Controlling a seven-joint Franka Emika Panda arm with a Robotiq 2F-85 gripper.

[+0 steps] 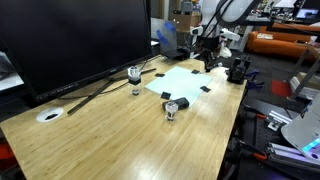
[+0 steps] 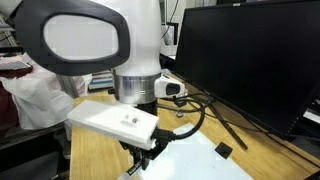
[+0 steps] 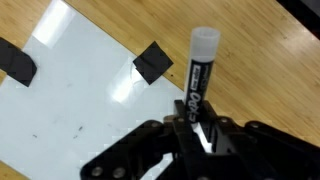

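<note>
A white marker with a black EXPO label (image 3: 201,75) juts out from my gripper in the wrist view, its near end between the dark fingers, which are shut on it. Beneath it lies a white sheet or board (image 3: 60,110) with dark square patches (image 3: 152,62) at its edge. In the first exterior view my gripper (image 1: 208,64) hangs over the far right end of the white surface (image 1: 186,82); the marker is too small to make out there. The arm's white housing hides much of the second exterior view, with the gripper (image 2: 141,160) low beneath it.
A black object (image 1: 178,103) and a small clear cup (image 1: 171,113) stand in front of the white surface. A taller container (image 1: 134,80) is left of it, and a large black screen (image 1: 80,45) lines the back. The wooden table's left half (image 1: 90,140) is mostly clear.
</note>
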